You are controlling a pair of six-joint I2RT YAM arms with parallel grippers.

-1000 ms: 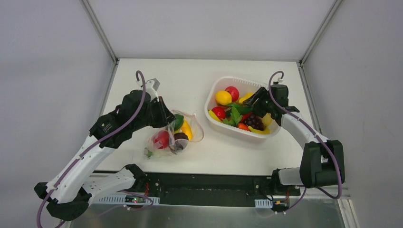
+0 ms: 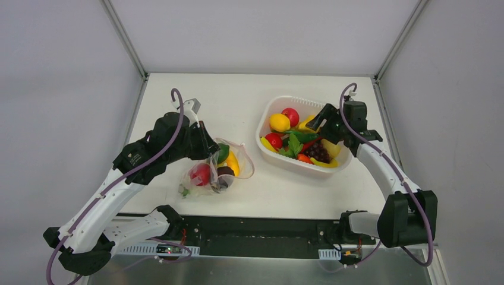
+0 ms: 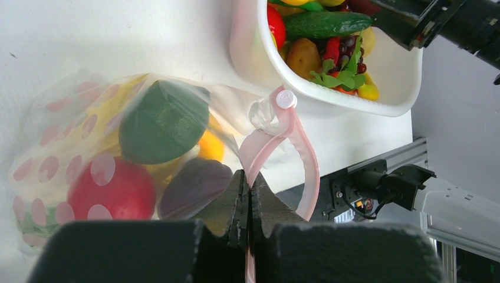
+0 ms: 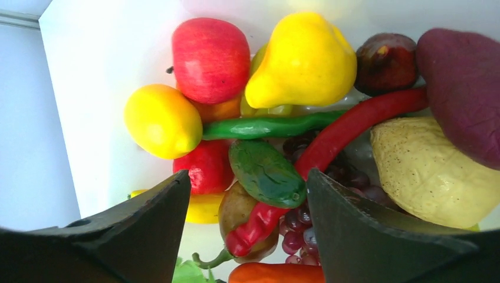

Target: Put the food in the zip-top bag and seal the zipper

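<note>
The clear zip top bag [image 2: 202,178] with pink dots lies on the left of the table, its pink-rimmed mouth spread partly apart. Inside show a green item [image 3: 165,124], a red one [image 3: 112,188], a dark purple one [image 3: 194,187] and something yellow. My left gripper is shut on the bag's pink rim [image 3: 262,141]. Over the white basket of play food, my right gripper hangs open, holding nothing. Below its fingers lie a small cucumber [image 4: 265,171], a red chili [image 4: 362,121] and a brown potato [image 4: 239,215].
The white basket [image 2: 282,164] stands right of the bag and holds more food: a yellow pear [image 4: 306,62], a red apple [image 4: 211,59], a purple sweet potato [image 4: 460,88], grapes [image 4: 301,227]. Bare table [image 2: 267,199] lies in front of the basket.
My right gripper has spread its fingers wider and shifted slightly to the right and back over the basket. The left arm and the bag have stayed nearly still.
</note>
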